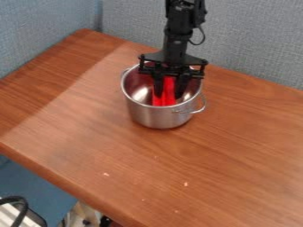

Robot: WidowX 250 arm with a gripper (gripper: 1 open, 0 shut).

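A steel pot (143, 113) with side handles stands on the wooden table (225, 168), toward the back middle. My black gripper (171, 83) reaches down into it from above, shut on a red object (165, 94) inside the pot. The gripper's body hides part of the pot's rim and of the red object, so its exact shape is unclear.
The table is clear to the left, right and front of the pot. Grey fabric walls (249, 44) border the back and left. Below the table's front-left edge are a blue floor and some black and white items (21, 213).
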